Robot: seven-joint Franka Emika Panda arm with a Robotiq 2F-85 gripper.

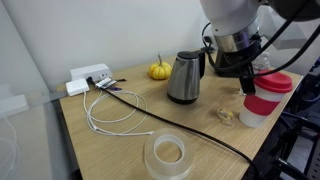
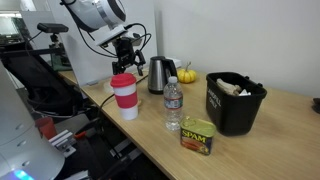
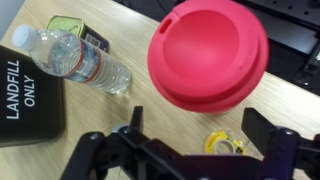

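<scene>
A white cup with a red lid and red band [image 2: 126, 92] stands upright at the table's near edge in exterior view 2. From above, its red lid [image 3: 208, 52] fills the upper middle of the wrist view. My gripper is open, its dark fingers [image 3: 146, 150] spread wide on either side of the lid's lower edge, with nothing visibly held. In exterior view 1 the gripper [image 1: 238, 72] hangs above and just beside the red-lidded cup [image 1: 262, 102]. Contact between them cannot be made out.
A water bottle [image 3: 88, 60] stands close to the cup, with a SPAM can [image 2: 197, 136] and a black bin [image 2: 236, 106] beyond. A small clear roll of tape with yellow on it lies near the cup. A kettle [image 1: 186, 78], black cable [image 1: 190, 130] and white ring [image 1: 168, 154] occupy the other side.
</scene>
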